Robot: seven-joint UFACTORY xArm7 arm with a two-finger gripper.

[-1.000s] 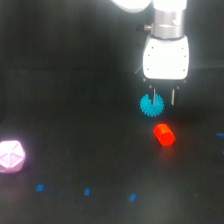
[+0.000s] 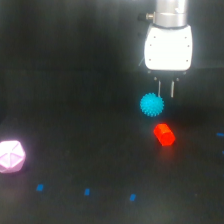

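Note:
Near the top right, my gripper (image 2: 166, 89) points down with its two thin fingers apart and nothing visible between them. Its white body (image 2: 168, 48) sits just above. Below and slightly left of the fingertips lies a round blue piece with a toothed edge (image 2: 151, 104). A red block (image 2: 164, 135), seemingly angular in shape, is farther down, a little right of the blue piece. At the left edge a pale pink faceted ball (image 2: 11, 156) shows. Whether the fingers touch the blue piece, and how high they hang above the surface, I cannot tell.
The dark surface (image 2: 90, 130) is mostly bare between the pink ball and the blue and red pieces. Small blue marks (image 2: 87, 191) lie along the front, with more at the right edge. A darker band runs across the back.
My gripper has shifted up in the view, and the gap between its fingers looks narrower. The blue piece, red block and pink ball look unmoved.

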